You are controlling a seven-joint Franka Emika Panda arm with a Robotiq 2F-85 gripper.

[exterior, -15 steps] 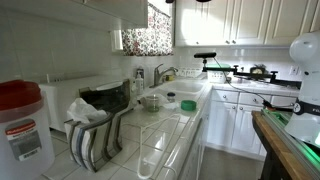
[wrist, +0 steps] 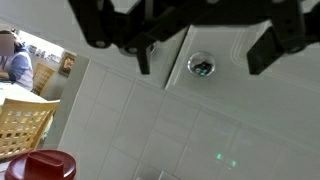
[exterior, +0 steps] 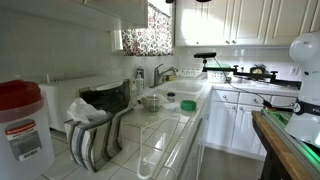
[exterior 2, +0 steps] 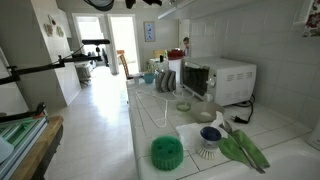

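In the wrist view my gripper stands open, its dark fingers (wrist: 266,52) wide apart. A round, shiny cabinet knob (wrist: 201,64) shows in the gap between them, on a white cabinet door (wrist: 235,48). How far the fingertips are from the knob I cannot tell, but nothing is gripped. White upper cabinets (exterior: 100,9) run along the top of the first exterior view. Most of the arm is out of the exterior views.
On the counter stand a red-lidded container (exterior: 20,128), a striped rack (exterior: 97,140), a green round item (exterior 2: 167,152), a small brush (exterior 2: 210,140) and green leaf-shaped utensils (exterior 2: 243,148). A white toaster oven (exterior 2: 218,80) sits by the wall.
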